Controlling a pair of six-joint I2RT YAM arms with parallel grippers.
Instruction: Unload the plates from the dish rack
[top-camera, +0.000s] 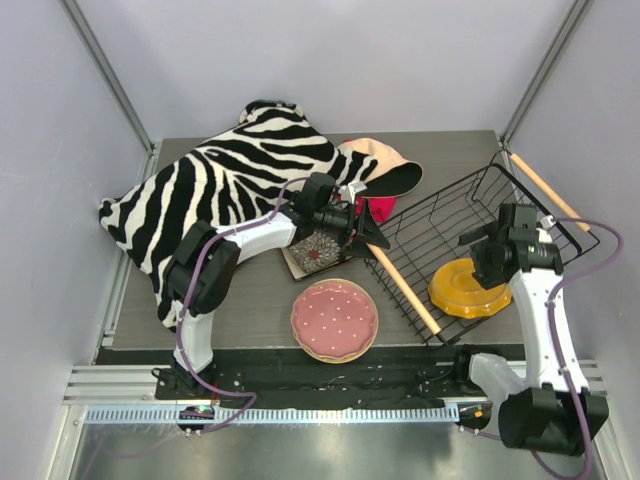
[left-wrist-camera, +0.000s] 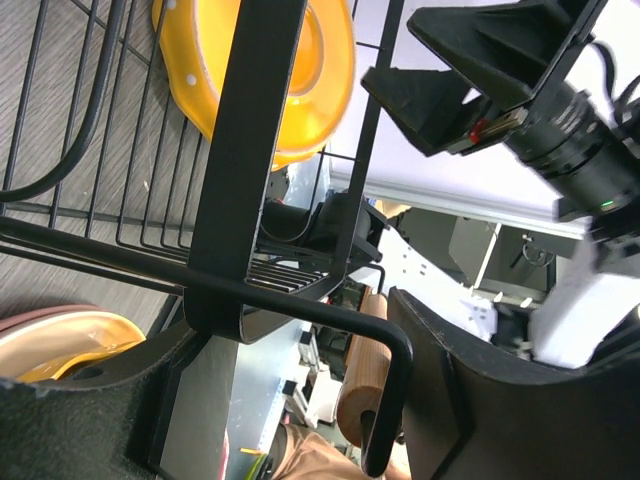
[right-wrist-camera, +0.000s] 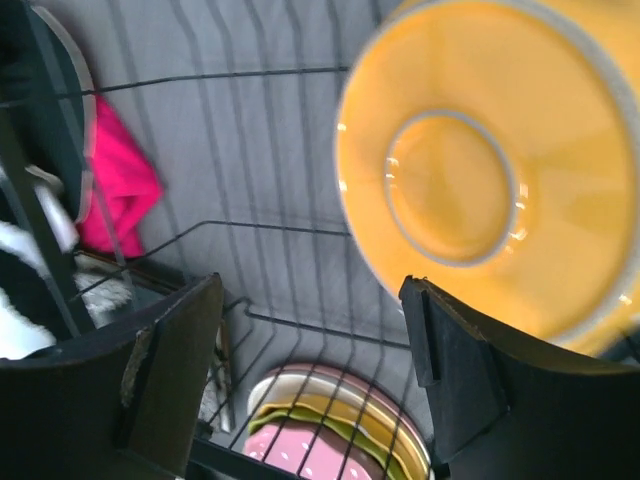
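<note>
The black wire dish rack (top-camera: 430, 230) holds one yellow plate (top-camera: 465, 290), lying at its lower right. My left gripper (top-camera: 355, 225) is shut on the rack's frame at its left end, beside the wooden handle; the left wrist view shows the black bars between its fingers. My right gripper (top-camera: 490, 250) hangs open over the yellow plate, nothing between its fingers; in the right wrist view the plate (right-wrist-camera: 460, 160) is just beyond the fingertips. A pink dotted plate (top-camera: 334, 320) sits on the table left of the rack, stacked on others.
A zebra-striped cloth (top-camera: 200, 200) covers the table's back left, with pink and red cloth (top-camera: 381, 208) and a patterned square item (top-camera: 310, 255) near the left gripper. Bare table lies left of the pink plate.
</note>
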